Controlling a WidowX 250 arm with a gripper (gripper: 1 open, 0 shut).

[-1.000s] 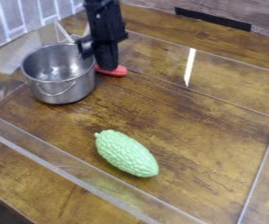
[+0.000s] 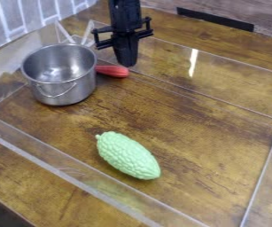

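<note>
My black gripper hangs at the top middle, above and behind a red object that lies on the wooden table next to a steel pot with a wire handle. The gripper's fingers look shut, with nothing visible between them. A pale green bumpy gourd lies on the table in the lower middle.
Clear plastic edging borders the work area on the wooden table. The right half is clear. A pale panel stands at the top left behind the pot.
The gripper has shifted slightly, away from the pot's rim. The pot, red object and gourd look unmoved.
</note>
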